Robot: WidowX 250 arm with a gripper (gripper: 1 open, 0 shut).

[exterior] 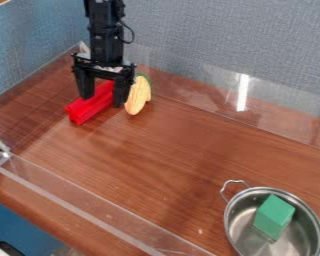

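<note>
The black gripper (103,82) is low over the back-left of the wooden table, open, its fingers around the upper part of a red bar (88,106) lying diagonally. Just right of it a yellow corn cob (139,97) with a bit of green at its top rests on the table. Whether the fingers touch the bar or the corn cannot be made out.
A steel pot (300,239) with a green block (274,215) inside stands at the front right. The middle of the wooden table (176,160) is clear. Clear panels run along the back and front-left edges.
</note>
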